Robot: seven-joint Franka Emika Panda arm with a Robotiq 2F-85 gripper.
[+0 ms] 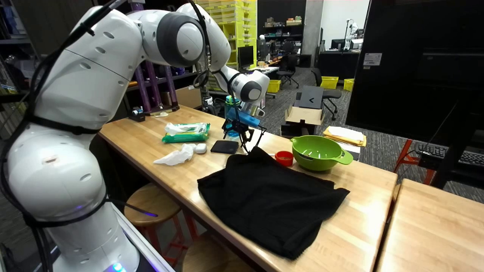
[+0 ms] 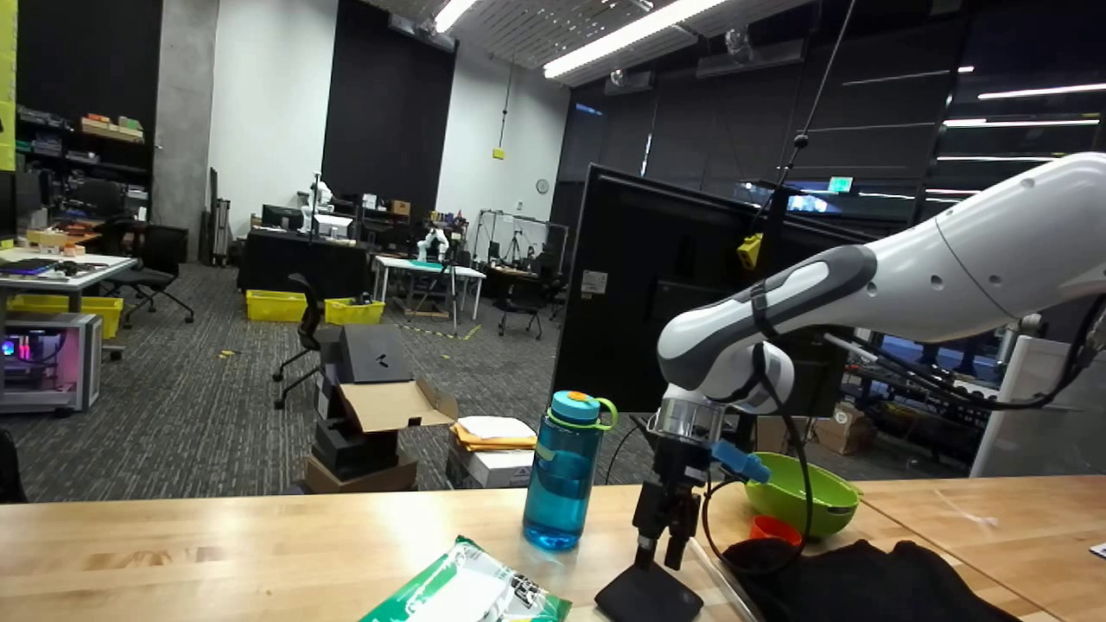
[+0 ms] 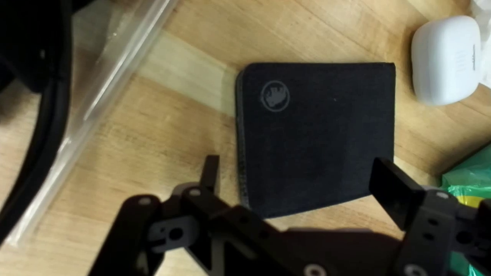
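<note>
A flat black wallet (image 3: pixel 317 138) with a small round logo lies on the wooden table, filling the middle of the wrist view. My gripper is open above its near edge, one fingertip to each side of the wallet as seen from the wrist, with nothing gripped. From the first exterior view the wallet (image 1: pixel 225 147) rests left of the black cloth (image 1: pixel 272 199), and the gripper (image 1: pixel 238 136) hangs just behind it. The second exterior view has the gripper (image 2: pixel 666 555) pointing down right over the wallet (image 2: pixel 648 596); the exact height between them is hard to judge.
Close by the wallet are a white earbud case (image 3: pixel 445 59), a green wipes pack (image 1: pixel 186 133) and a crumpled tissue (image 1: pixel 176 155). A blue bottle (image 2: pixel 565 472) stands behind. A red cup (image 1: pixel 284 158) and green colander (image 1: pixel 320 153) sit to the right. The table's right end is bare.
</note>
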